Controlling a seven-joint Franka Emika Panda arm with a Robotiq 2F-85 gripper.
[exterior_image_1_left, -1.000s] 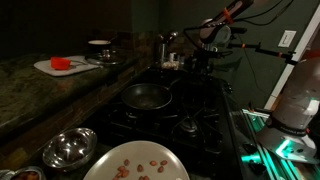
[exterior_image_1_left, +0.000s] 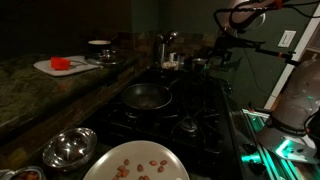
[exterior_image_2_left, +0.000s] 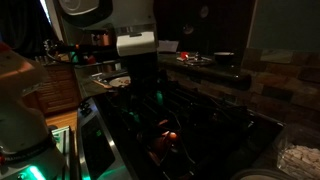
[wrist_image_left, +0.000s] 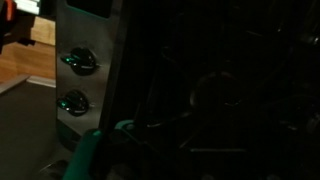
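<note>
My gripper (exterior_image_1_left: 222, 48) hangs in the air at the far right end of the stove, open, with nothing seen between its fingers. In exterior view 2 its dark body looms close to the camera, below the white arm (exterior_image_2_left: 100, 15). A dark frying pan (exterior_image_1_left: 147, 97) rests on the black stove top (exterior_image_1_left: 190, 125), well away from the gripper. Green-tinted fingers (wrist_image_left: 84, 156) reach in at the lower edge of the wrist view, over the stove front with two control knobs (wrist_image_left: 82, 61). Much of that view is too dark to read.
A white plate (exterior_image_1_left: 100, 172) with several small reddish pieces lies at the near edge, beside a metal bowl (exterior_image_1_left: 70, 148). On the back counter sits a white tray (exterior_image_1_left: 45, 69) with a red item (exterior_image_1_left: 60, 63). Pots (exterior_image_1_left: 200, 64) stand at the far end.
In exterior view 1 my arm and gripper have moved to the right, away from the far-end pots. The pan, bowl and plate have stayed in place.
</note>
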